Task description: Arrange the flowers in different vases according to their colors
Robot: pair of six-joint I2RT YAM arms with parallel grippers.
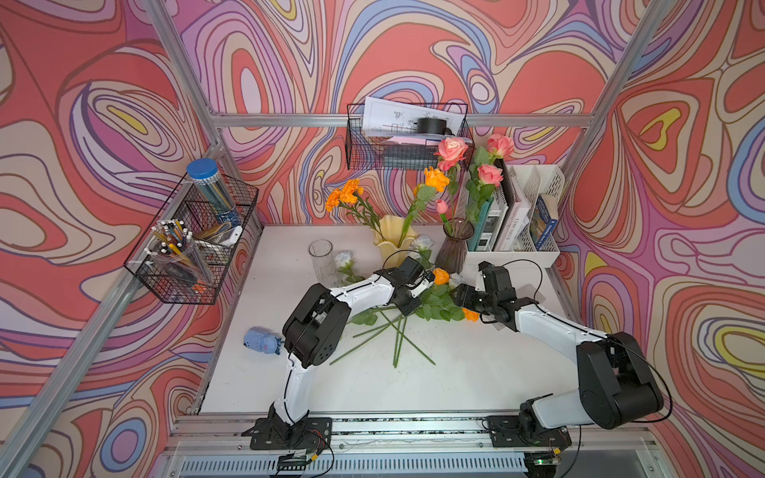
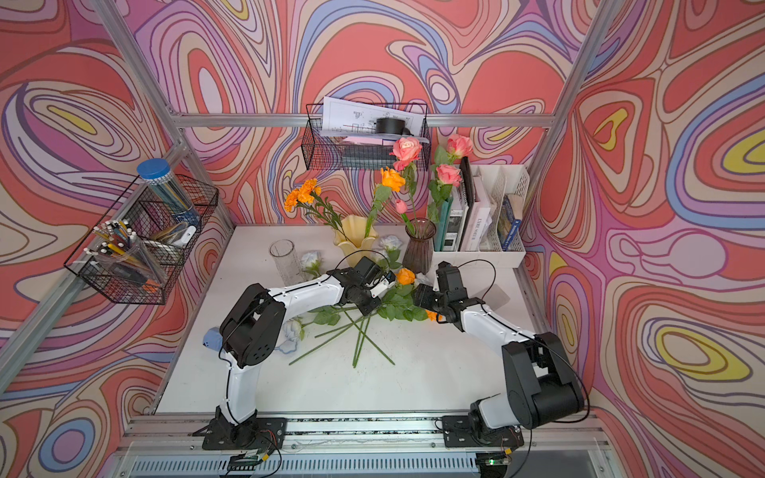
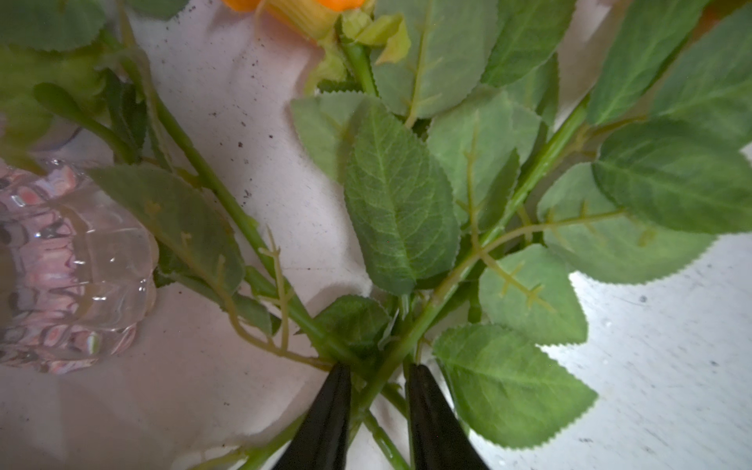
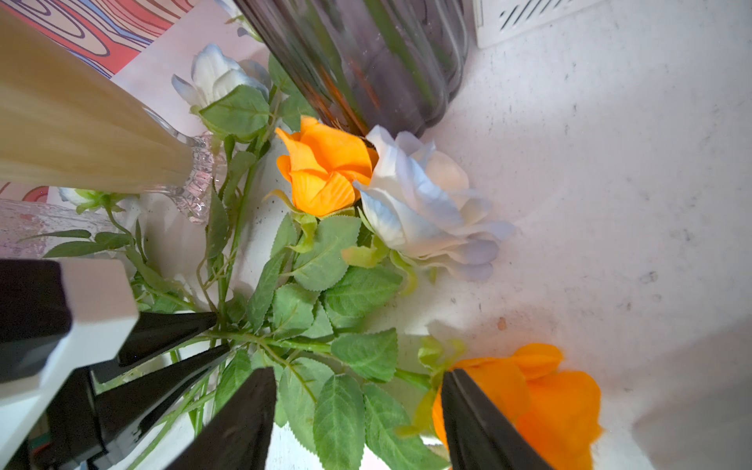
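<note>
In the left wrist view my left gripper stands part open, crossing green stems (image 3: 423, 321) running between its fingers. My right gripper is open above the table, with an orange rose (image 4: 509, 399) at its right fingertip and leaves showing through its gap. Another orange rose (image 4: 325, 164) and a white-blue rose (image 4: 431, 203) lie side by side. More white flowers (image 1: 344, 260) are near the clear glass vase (image 1: 320, 259). Orange flowers (image 1: 345, 195) stand in the yellow vase (image 1: 396, 243), pink roses (image 1: 452, 151) in the dark vase (image 1: 454, 247).
A white book rack (image 1: 518, 256) stands at the back right. A blue object (image 1: 261, 341) lies at the table's left. One pale flower (image 2: 291, 338) lies beside the left arm. The front of the white table (image 1: 446, 382) is mostly clear. The two grippers are close together.
</note>
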